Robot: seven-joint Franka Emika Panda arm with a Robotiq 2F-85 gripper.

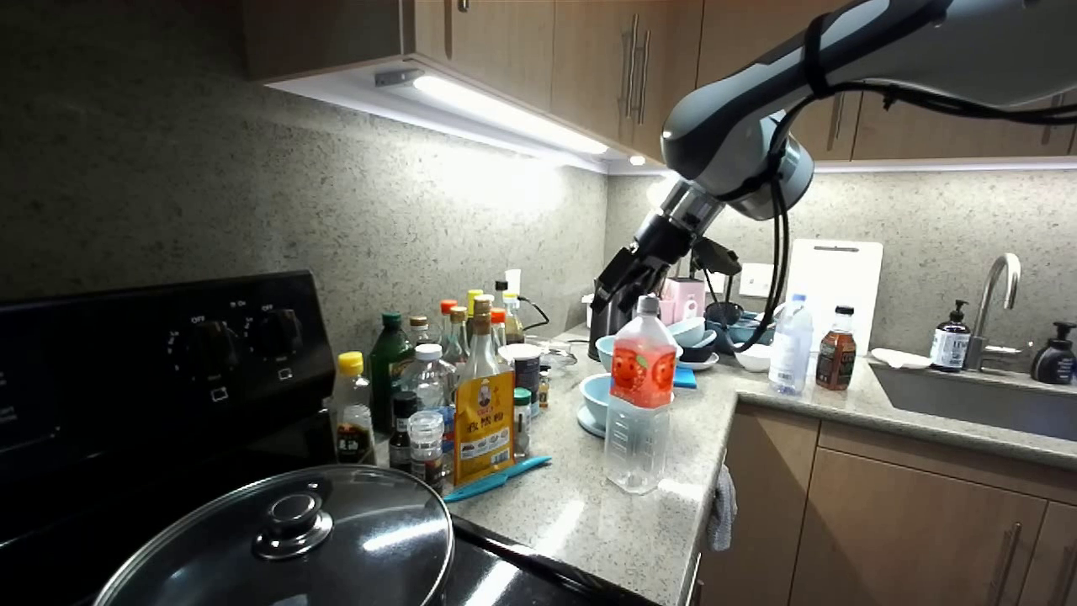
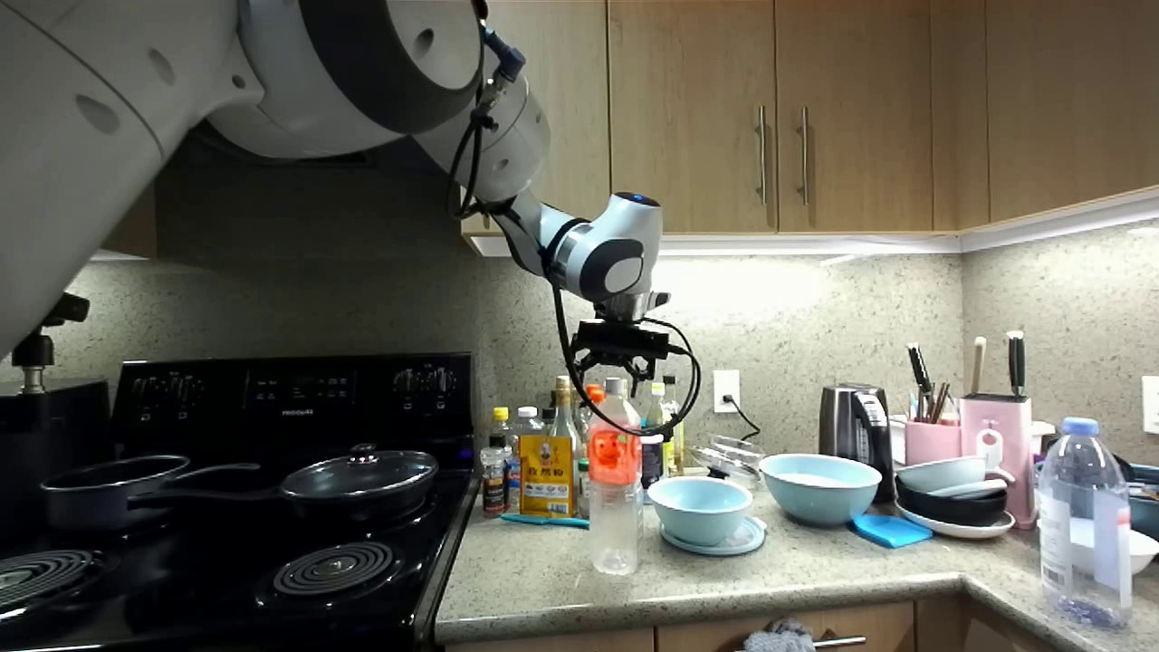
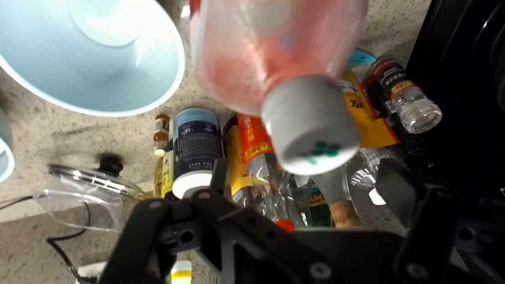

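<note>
A clear plastic bottle with a red-orange label and a grey-white cap stands upright on the counter. In exterior view 2 the bottle is left of a light blue bowl. My gripper is by the bottle's top, fingers pointing down and toward the backsplash. The wrist view shows the gripper open, its dark fingers spread wide. The bottle's cap appears between and above the fingertips in that picture. No grasp on it shows, and contact cannot be judged.
Several seasoning bottles and a yellow pouch crowd the counter by the backsplash. A larger blue bowl and a kettle stand farther right. The stove, with a lidded pan, lies left. Bare counter shows in front.
</note>
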